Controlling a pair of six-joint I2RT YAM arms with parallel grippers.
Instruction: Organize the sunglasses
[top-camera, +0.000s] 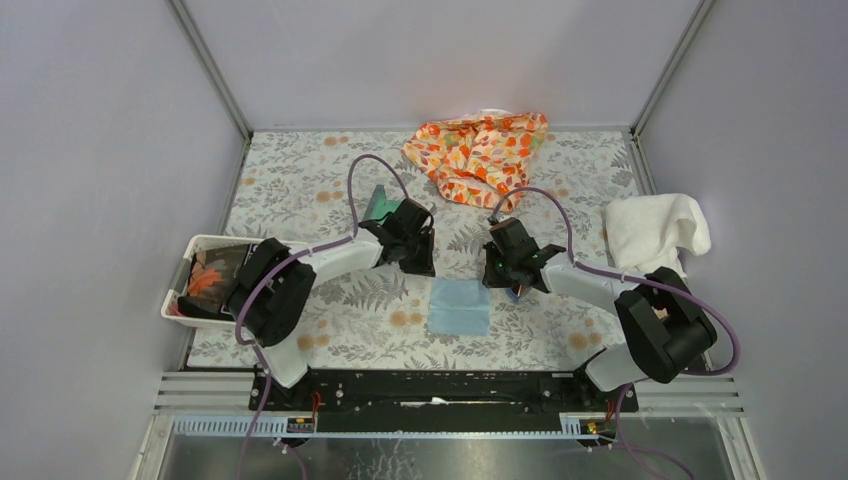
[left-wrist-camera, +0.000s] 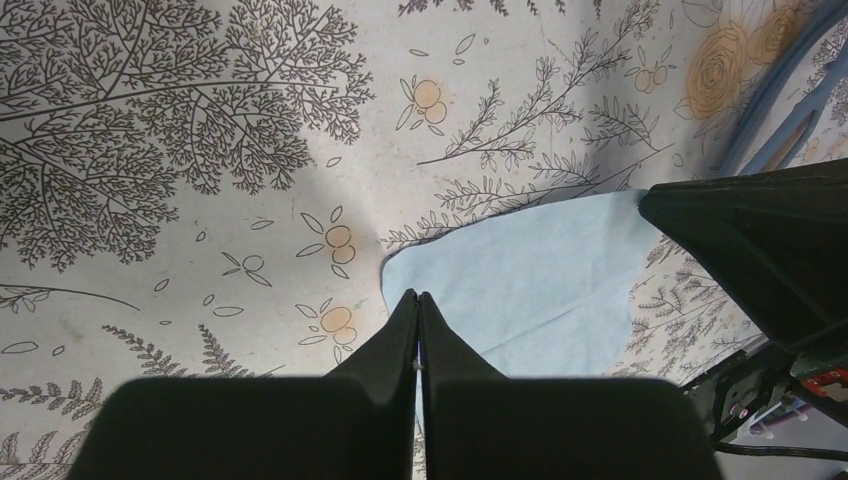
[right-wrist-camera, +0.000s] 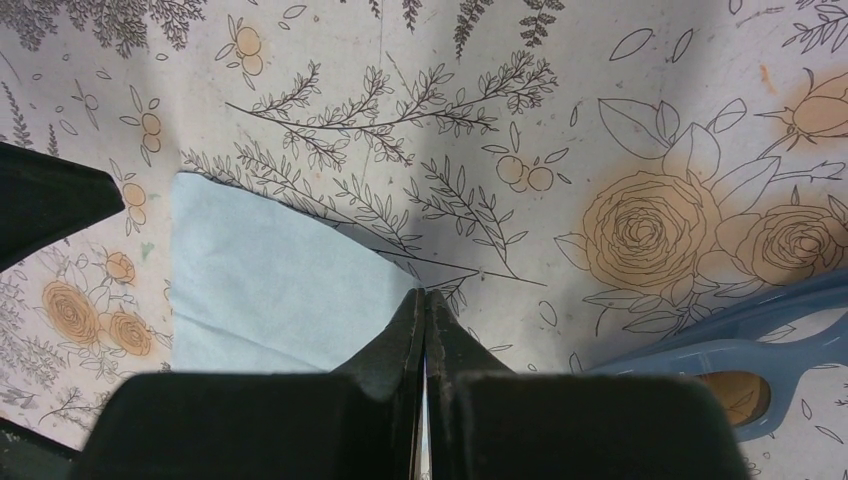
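Note:
Blue-framed sunglasses lie just right of my right gripper. A flat light blue cloth (top-camera: 460, 315) with a crease across it lies at the front middle of the table. My left gripper (top-camera: 432, 275) is shut with nothing between its fingers, just off the cloth's back left corner. At the opposite back corner, my right gripper (top-camera: 487, 287) is shut with its tips against the cloth's edge (right-wrist-camera: 300, 262); whether any cloth is pinched does not show. Right of that gripper lie the blue-framed sunglasses (right-wrist-camera: 735, 370), partly cut off and partly under the arm.
At the left stands a white bin (top-camera: 210, 240) with a dark printed item (top-camera: 220, 278). A green object (top-camera: 384, 207) lies behind the left arm. Orange patterned fabric (top-camera: 480, 155) sits at the back, a white towel (top-camera: 655, 230) at the right. The front left table is clear.

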